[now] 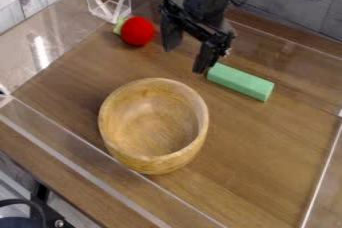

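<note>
My black gripper point(187, 54) hangs over the back middle of the wooden table, its two fingers spread apart with no object visible between them. Its right finger is close to the near-left end of a light green block point(241, 82). To its left sits a red ball-like object point(136, 32), with a small green piece partly behind it. A large tan wooden bowl point(151, 153) fills the front middle of the table.
A clear plastic stand sits at the back left. A wall point(302, 10) runs along the back. The table is clear on the right front and on the left.
</note>
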